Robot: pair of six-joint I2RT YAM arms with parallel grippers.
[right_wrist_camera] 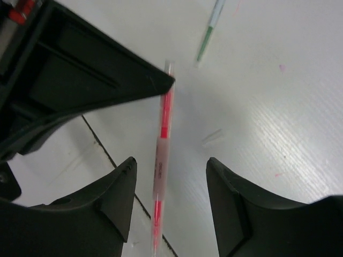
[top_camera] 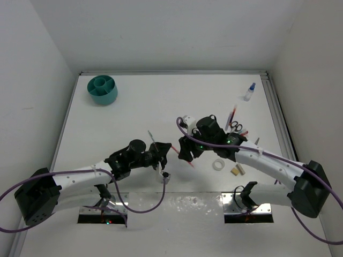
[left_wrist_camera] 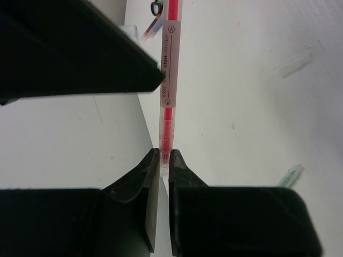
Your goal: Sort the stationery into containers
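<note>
A pink highlighter (left_wrist_camera: 169, 64) is held upright in the left wrist view by my left gripper, shut on its lower end. My right gripper is open around the same highlighter (right_wrist_camera: 161, 166), its fingers apart from it. A green pen (right_wrist_camera: 208, 37) lies on the table beyond. The teal round container (top_camera: 107, 96) with inner compartments stands at the back left.
At the right lie scissors (top_camera: 236, 126), several pens, a tape ring (top_camera: 218, 159), an eraser (top_camera: 235, 171) and a small bottle (top_camera: 248, 92) near the back. The middle back of the table is clear.
</note>
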